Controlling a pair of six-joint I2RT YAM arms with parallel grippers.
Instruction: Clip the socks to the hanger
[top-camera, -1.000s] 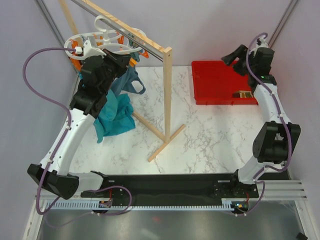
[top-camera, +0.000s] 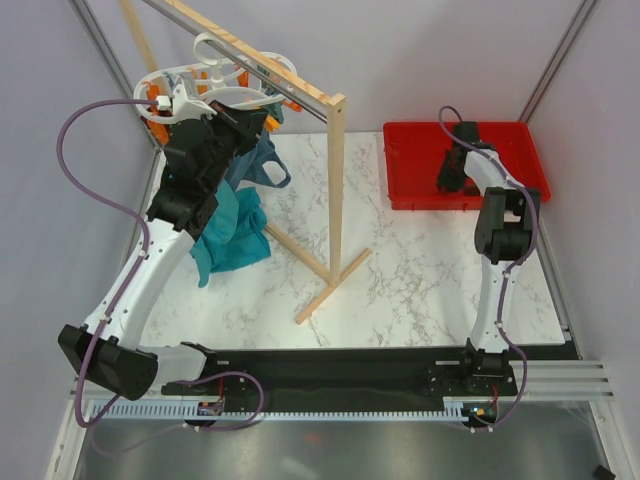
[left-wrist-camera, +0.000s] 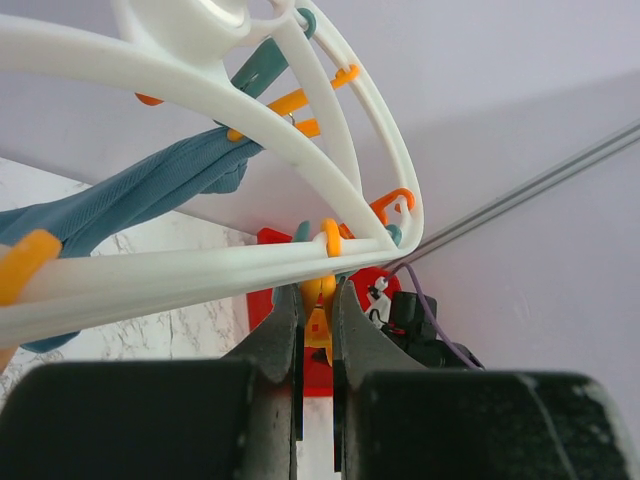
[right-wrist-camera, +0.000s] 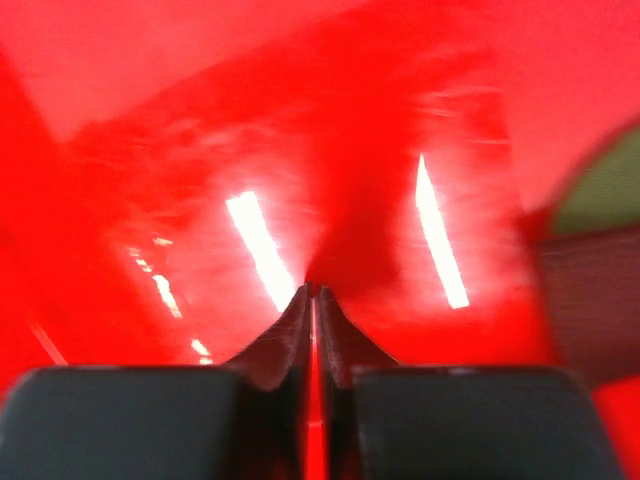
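Note:
The white round hanger (top-camera: 225, 96) with orange clips hangs from a wooden frame at upper left. In the left wrist view, my left gripper is shut on an orange clip (left-wrist-camera: 331, 237) at the hanger's rim. A blue-grey cloth with a looped opening (left-wrist-camera: 130, 195) hangs from the hanger, and a teal cloth (top-camera: 233, 240) shows below it. My right gripper is down in the red box (top-camera: 410, 196), its fingertips close together over glossy red. I see no sock between them; the gap is too blurred to judge. A brown item (right-wrist-camera: 592, 300) lies right of them.
The frame's upright post (top-camera: 335, 190) and crossed feet (top-camera: 322, 297) stand between the two arms. White marbled table (top-camera: 420, 280) is clear in front of the red box. Walls close in on both sides.
My right arm has reached down and leftward into the red box, and its wide-spread fingers have drawn together. The left gripper has stayed at the hanger, with hardly any movement.

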